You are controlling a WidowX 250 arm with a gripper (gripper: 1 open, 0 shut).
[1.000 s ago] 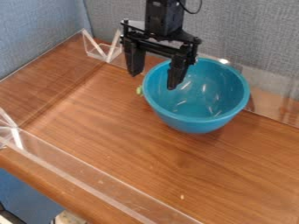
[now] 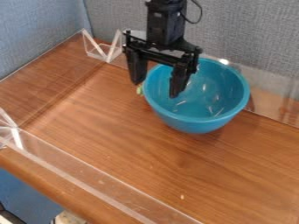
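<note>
My black gripper (image 2: 156,77) hangs from the top centre over the left part of a light blue plastic bowl (image 2: 202,116), its fingers apart, one near the bowl's left rim and one inside the bowl's outline. I see nothing held between them. A small pale yellow-green thing (image 2: 140,90) shows just left of the bowl, partly hidden and too small to identify.
The wooden table (image 2: 93,149) is otherwise bare to the left and front. Clear plastic edging runs along the front left edge and at the back. Grey padded walls stand behind and to the left.
The gripper has moved slightly downward and to the right over the bowl since one second ago. The bowl looks almost unchanged.
</note>
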